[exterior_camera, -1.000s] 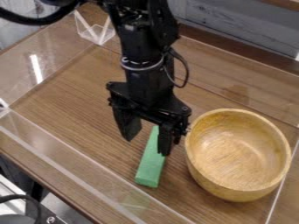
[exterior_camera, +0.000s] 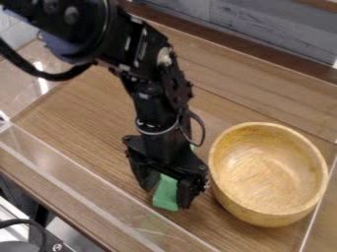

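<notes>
My black gripper is low over the wooden surface, its fingers down around a green block that lies flat. The block is partly hidden by the fingers; whether they are closed on it I cannot tell.
A large wooden bowl stands just right of the gripper. A clear panel edge runs along the lower left. The wooden surface to the left and behind is clear.
The gripper has moved down and slightly toward the front onto the green block, now covering much of it.
</notes>
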